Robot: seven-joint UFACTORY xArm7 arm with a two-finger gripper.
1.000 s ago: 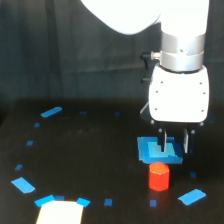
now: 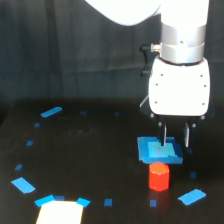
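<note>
A short red cylinder (image 2: 159,178) stands on the dark table, just in front of a blue square (image 2: 146,155) with a lighter blue patch (image 2: 160,149) on it. My gripper (image 2: 174,138) hangs over the right part of the square, pointing down. Its two fingers are spread apart, and nothing shows between them. In the picture, the cylinder lies below and slightly left of the fingertips, clear of them. How high the fingertips are above the table is hard to tell.
Light blue strips (image 2: 23,185) and small dark blue squares are scattered over the table. A pale object (image 2: 60,212) is cut off at the bottom left edge. Behind the table hangs a dark curtain (image 2: 70,50). The table's middle left is free of upright objects.
My gripper has risen slightly. The red cylinder and the blue square have stayed in place.
</note>
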